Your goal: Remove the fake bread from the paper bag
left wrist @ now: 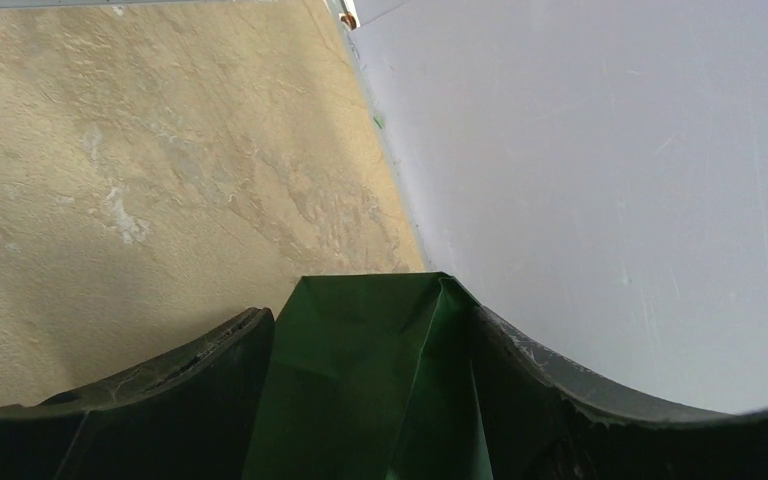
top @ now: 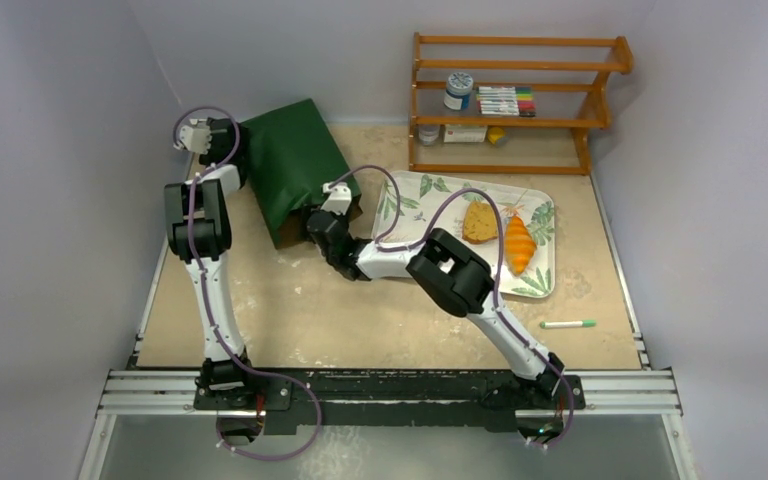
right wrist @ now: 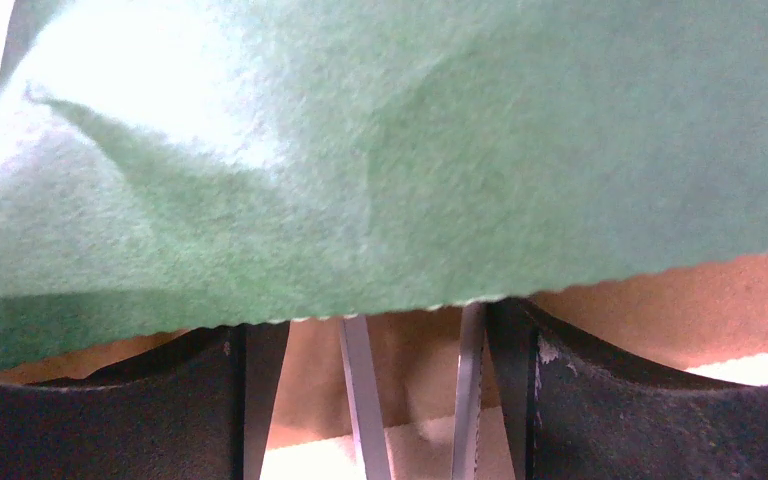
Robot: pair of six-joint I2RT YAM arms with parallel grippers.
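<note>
The green paper bag [top: 290, 150] leans on its side at the back left, its mouth toward the front. My left gripper is at the bag's far end, its fingers partly apart around the creased green paper; whether they grip it is unclear. My right gripper stands open at the bag's mouth, under the paper edge, with two pale metal strips between its fingers, perhaps tongs. Orange croissant-shaped bread [top: 520, 243] and a brown piece [top: 480, 222] lie on the leaf-patterned tray. The bag's inside is hidden.
The tray [top: 410, 182] fills the centre right. A wooden rack [top: 520, 122] with jars and markers stands behind it. A marker [top: 566, 324] lies at the front right. The front middle of the table is clear; walls close in at left and back.
</note>
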